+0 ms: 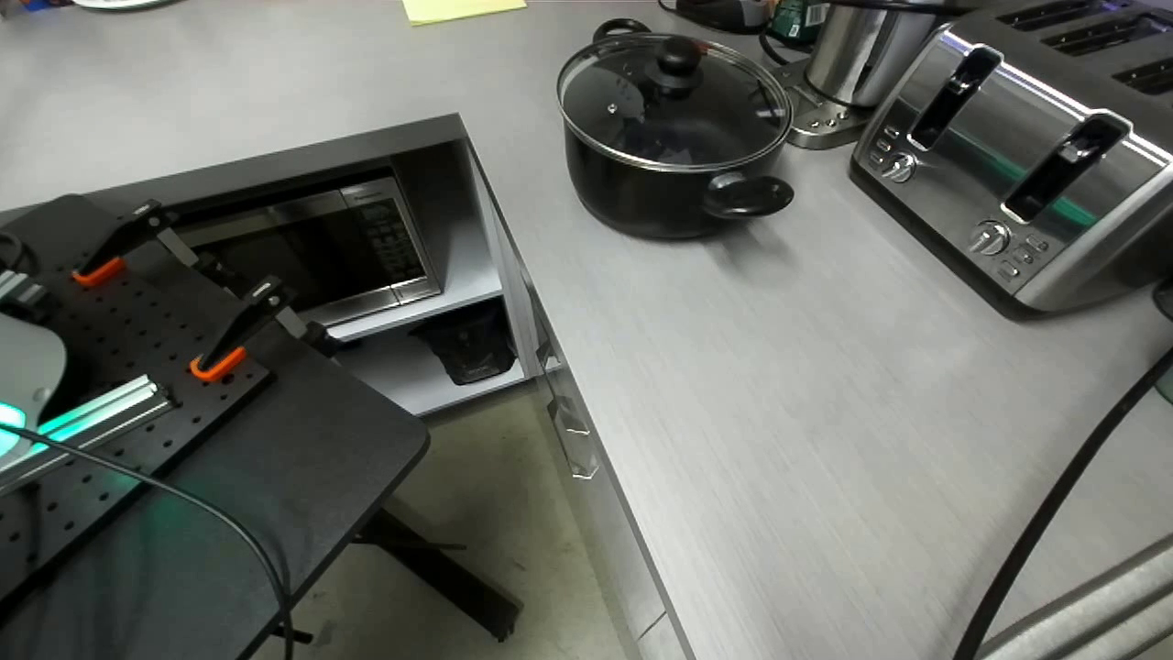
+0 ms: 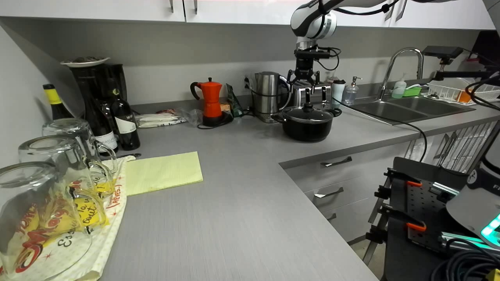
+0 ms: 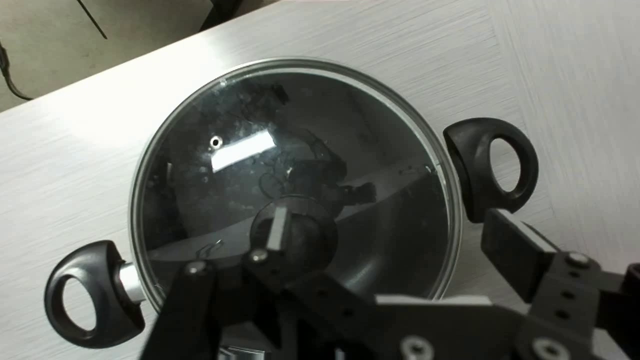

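A black pot (image 1: 660, 203) with two loop handles stands on the grey counter, its glass lid (image 1: 616, 93) resting on the rim. The lid's round black knob (image 1: 678, 55) is uncovered in exterior view 1. My gripper (image 2: 316, 96) points down above the pot in exterior view 2, fingers spread with nothing between them. Seen from the wrist, one finger (image 3: 278, 231) overlaps the lid knob (image 3: 306, 237), while the other finger (image 3: 516, 255) lies beyond the rim near a pot handle (image 3: 522, 156). Part of the knob is hidden there.
A steel toaster (image 1: 1023, 165) and kettle (image 2: 269, 93) stand close to the pot. The red moka pot (image 2: 212, 100) is farther left. Glass mugs (image 2: 42, 196) stand on a cloth beside a yellow sheet (image 2: 164, 173). Much of the counter's middle is bare.
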